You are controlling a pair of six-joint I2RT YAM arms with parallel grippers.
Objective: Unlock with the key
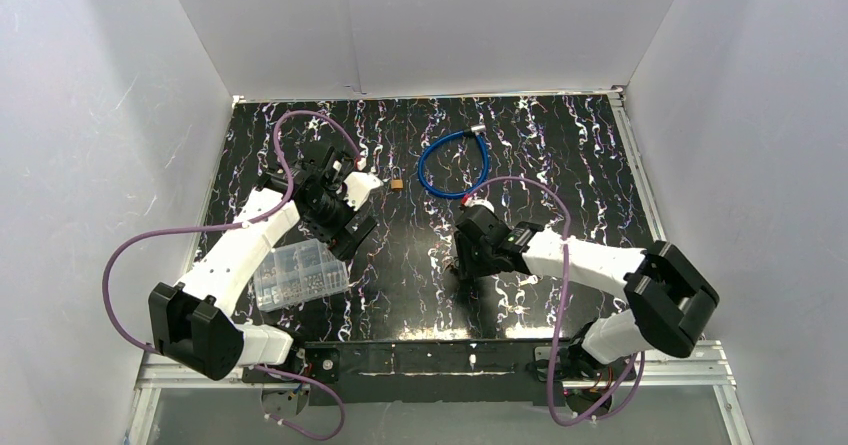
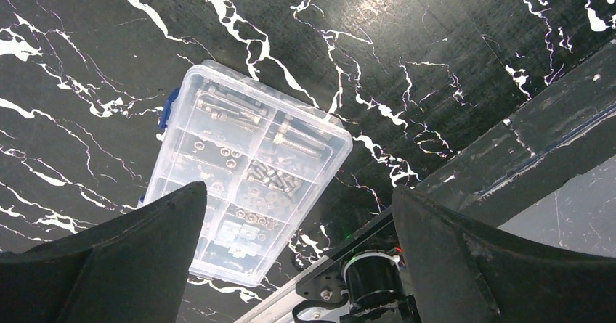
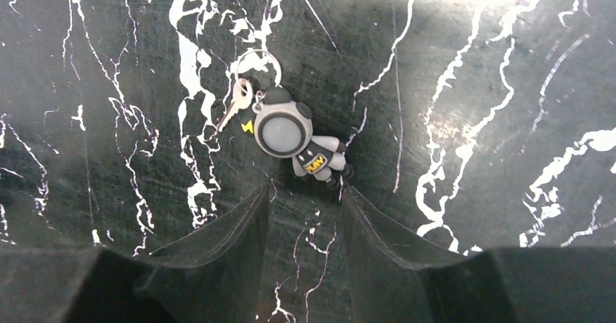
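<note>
A small key [image 3: 238, 103] hangs by a ring from a grey and black figurine keychain [image 3: 282, 133], lying flat on the dark marbled table. My right gripper is open above the table, the keychain just beyond its fingertips and nothing between them. From the top, only a bit of the keychain [image 1: 453, 267] shows beside the right gripper [image 1: 465, 269]. A blue cable lock [image 1: 424, 169] with a metal end [image 1: 477, 129] lies at the back centre. Near it sits a small brass-coloured block [image 1: 397, 184], possibly a padlock. My left gripper stands wide open and empty.
A clear compartment box [image 2: 247, 170] of screws and nuts lies below the left gripper. Grey walls close off the back and sides. The table's front edge [image 2: 508, 145] is near the box. Mid-table is mostly free.
</note>
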